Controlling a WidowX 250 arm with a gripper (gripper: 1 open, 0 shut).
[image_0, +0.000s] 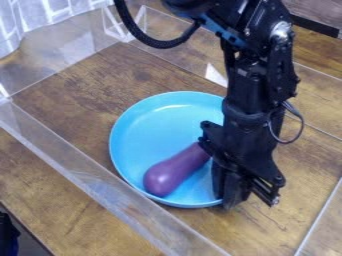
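A light blue round bowl (144, 130) sits on the wooden table, with a purple eggplant (171, 172) lying in it toward its lower right. My black gripper (230, 188) is down at the bowl's right side, beside the eggplant, its tips low near the rim. It looks shut, with nothing visible between its fingers, though the tips are partly dark and hard to make out. The eggplant's upper end is partly hidden behind the gripper.
Wooden table surface (83, 70) is clear at the upper left and at the right. A clear plastic edge (80, 170) runs diagonally along the lower left, in front of the bowl.
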